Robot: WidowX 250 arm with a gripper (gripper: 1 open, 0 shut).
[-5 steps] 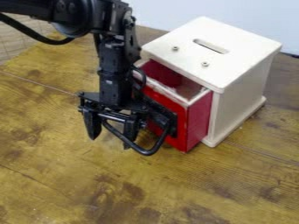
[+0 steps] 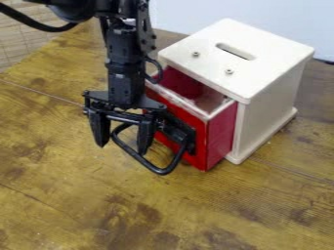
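Note:
My black gripper (image 2: 123, 127) hangs low at the left front of a cream wooden box (image 2: 261, 98), its two fingers apart and open. A red drawer (image 2: 216, 137) sticks out of the box's front, pulled part way out. A curved black handle bar runs from the drawer's front through the area of my fingers; whether the fingers touch it I cannot tell. The box's top has a slot and two screws.
The wooden floor (image 2: 78, 205) is clear in front and at the left. A white wall stands behind the box at the upper right.
My gripper has shifted slightly left and up, with its fingers a little farther out from the drawer. The box and drawer look unmoved.

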